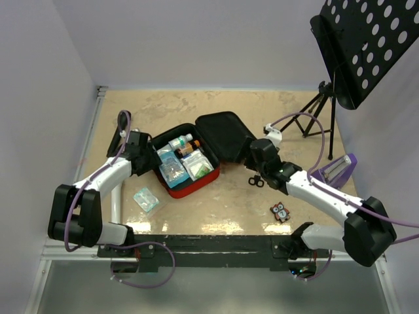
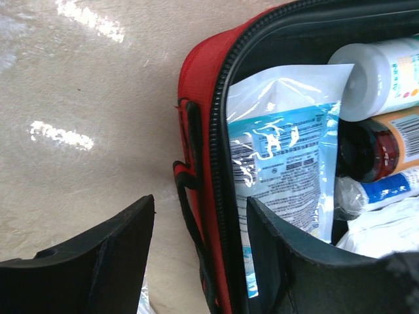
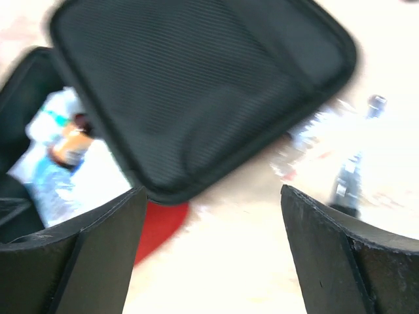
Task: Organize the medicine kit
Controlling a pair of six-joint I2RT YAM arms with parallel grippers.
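The red-and-black medicine case [image 1: 195, 186] lies unzipped, its black lid [image 1: 224, 135] folded out to the right. Inside are a white bottle [image 2: 363, 85], a brown bottle [image 2: 373, 152], a blue-and-white packet [image 2: 288, 167] and a clear bag [image 1: 198, 165]. My left gripper is open, one finger outside the case's left wall and the other over its inner side. Near the lid's front-right edge, my right gripper stands open with nothing between its fingers. A blue-and-white packet [image 1: 146, 199] lies on the table, left of the case.
Black-handled scissors [image 1: 256, 181] lie right of the case. A small patterned object [image 1: 280, 212] sits near the front edge, a purple holder [image 1: 335, 171] at the right, and a tripod [image 1: 321, 108] behind it. The table behind the lid is clear.
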